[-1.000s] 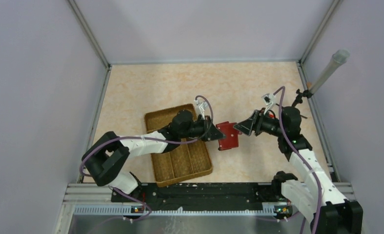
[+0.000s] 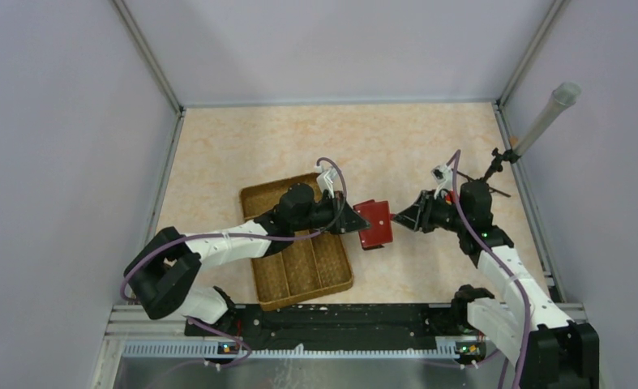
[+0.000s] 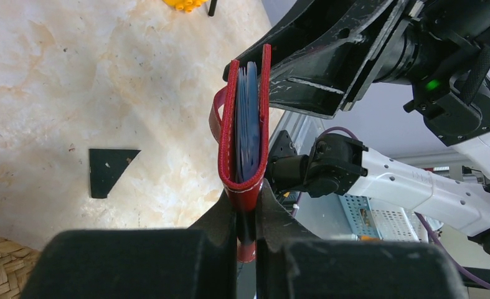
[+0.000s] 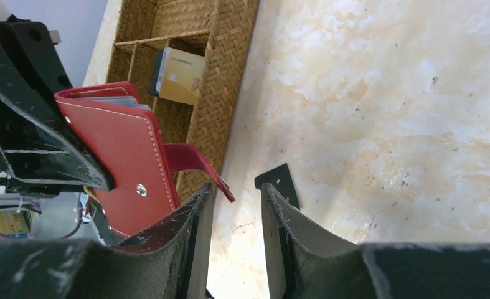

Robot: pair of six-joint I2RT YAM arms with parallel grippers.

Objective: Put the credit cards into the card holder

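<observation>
The red card holder (image 2: 375,224) is held upright between the two arms, with my left gripper (image 2: 362,221) shut on it. Looking in from the left wrist, its open top shows several blue-grey cards (image 3: 248,124) standing inside. A narrow red strap (image 4: 192,158) sticks out from the holder's side in the right wrist view. My right gripper stands open on that side, and the strap's tip reaches between its fingertips without a visible grip. The lower part of the holder is hidden by the left fingers (image 3: 216,218).
A woven divided basket (image 2: 333,263) lies under the left arm; a yellowish bank card sits in one compartment. A flat black piece (image 4: 281,185) rests on the table. The rear of the table is clear.
The left arm and the holder have shifted slightly left. My right gripper, close to the holder's upper corner a second ago, is now lower and level with its side, the strap's tip between its fingertips.
</observation>
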